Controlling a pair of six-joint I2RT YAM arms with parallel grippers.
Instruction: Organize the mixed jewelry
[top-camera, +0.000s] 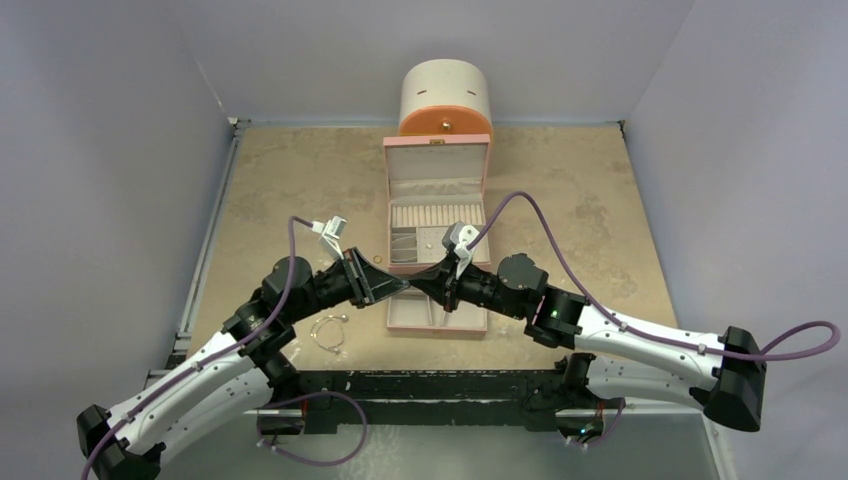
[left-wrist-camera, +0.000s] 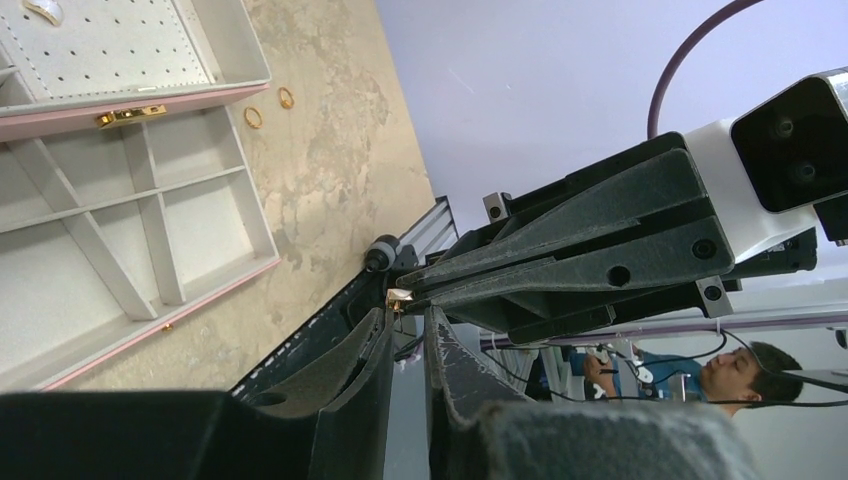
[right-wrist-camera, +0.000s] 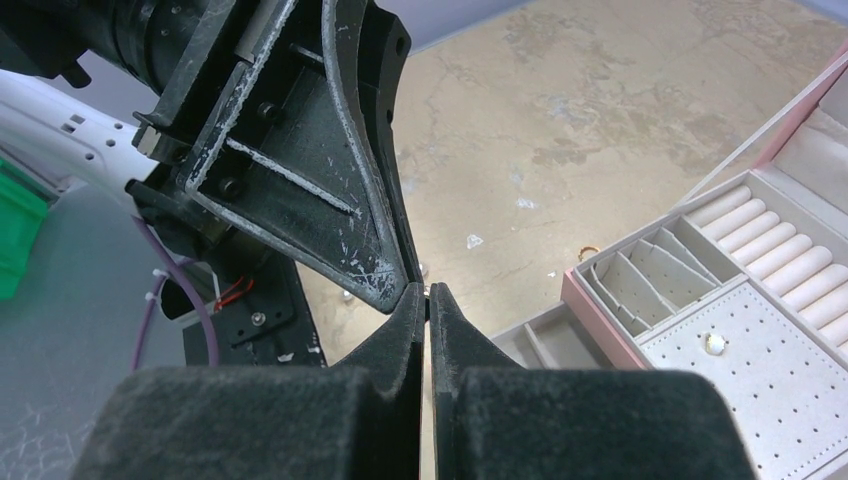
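Observation:
The pink jewelry box (top-camera: 437, 333) stands with lid raised and drawer pulled out. Over the drawer, both grippers meet tip to tip. In the left wrist view, a tiny gold-and-white jewelry piece (left-wrist-camera: 398, 298) sits at the tips of my right gripper, which is shut on it. My left gripper stands slightly open just below, a narrow gap between its fingers; whether it touches the piece is unclear. In the right wrist view, the right gripper is shut, the piece mostly hidden. A pearl-like stud (right-wrist-camera: 714, 344) rests on the perforated panel (right-wrist-camera: 760, 400).
Two gold rings lie by the box, one ring (left-wrist-camera: 286, 97) farther out. A bracelet (top-camera: 328, 332) lies on the table at front left. A tiny gold bit (left-wrist-camera: 167, 327) is beside the drawer's front edge. Behind the box stands a white-and-orange container (top-camera: 446, 95). Table right is clear.

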